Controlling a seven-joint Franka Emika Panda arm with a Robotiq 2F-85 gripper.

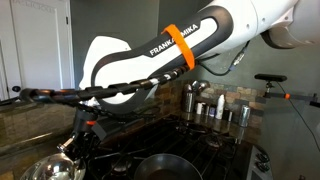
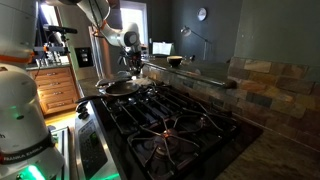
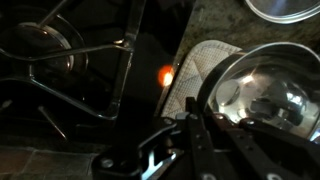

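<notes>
A shiny metal bowl fills the right of the wrist view, its near rim at my gripper. The gripper is shut on that rim, though its dark fingers are hard to make out. In exterior view 1 the bowl shows at the lower left, partly cut off by the frame edge. There the gripper is beside the bowl's right edge, below the arm.
The black stove with its grates lies left of the bowl. A textured light mat and another metal dish are beside it. A dark pan sits on the stove. A lamp stands in the background.
</notes>
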